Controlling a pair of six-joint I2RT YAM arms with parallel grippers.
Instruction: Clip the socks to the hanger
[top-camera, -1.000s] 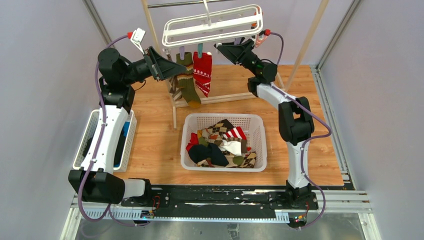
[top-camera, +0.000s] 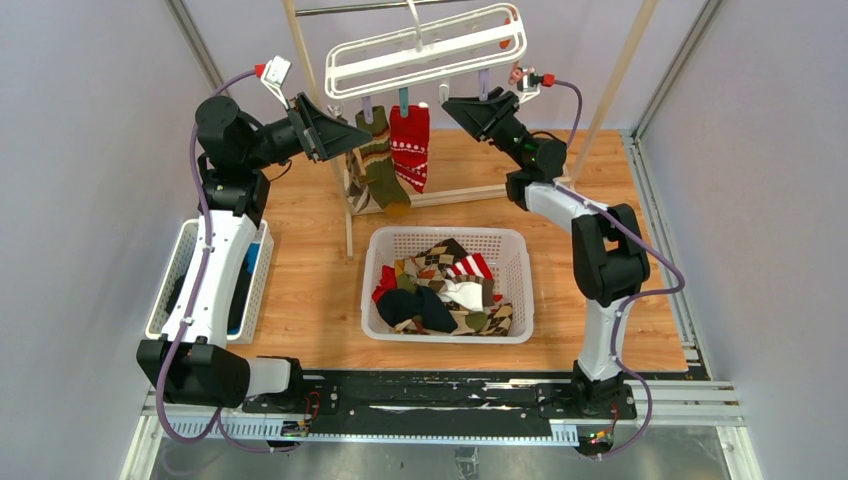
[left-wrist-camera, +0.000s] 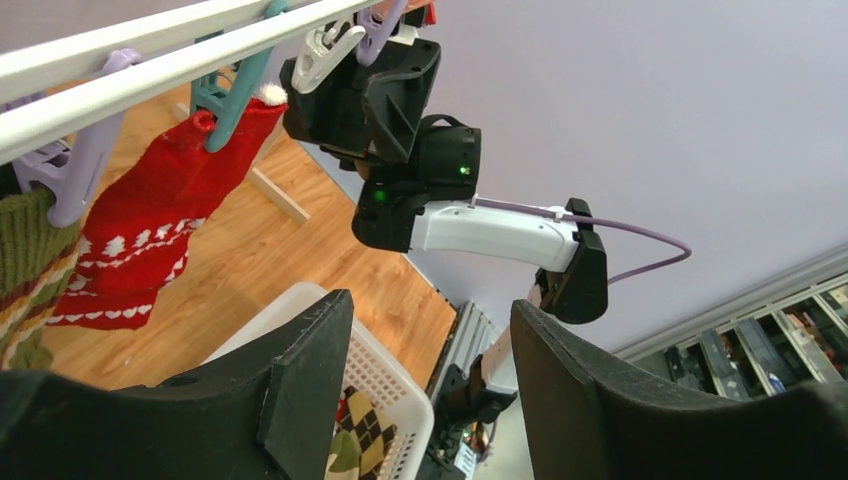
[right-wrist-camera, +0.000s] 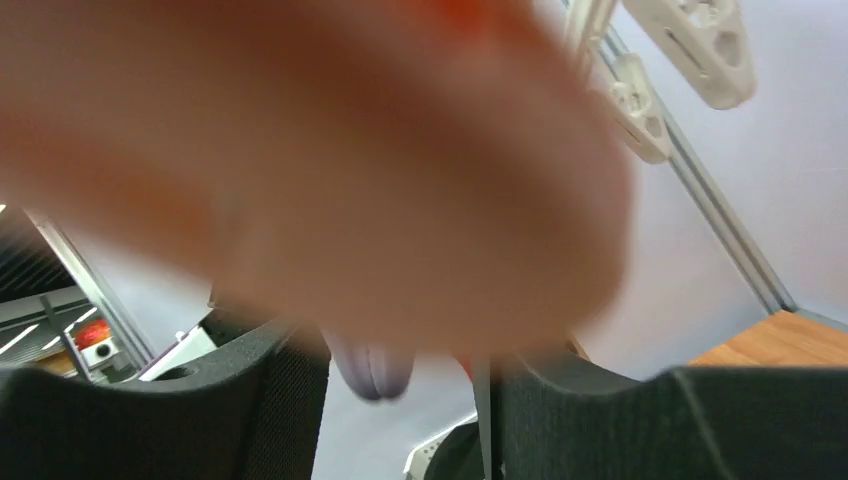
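The white hanger hangs at the top of the top view. A red patterned sock hangs from its teal clip, and a green striped sock from a lilac clip. Left of the socks, my left gripper is open with nothing between its fingers. My right gripper is beneath the hanger's right half, close to a white clip; its fingers stand apart. A blurred orange-tan shape covers much of the right wrist view.
A white basket of mixed socks stands on the wooden table. Another white basket sits behind the left arm. A wooden frame surrounds the hanger area, with bare table to the basket's right.
My right gripper has shifted slightly right and down in the top view. The hanger and hanging socks have swayed a little. The left arm looks unmoved.
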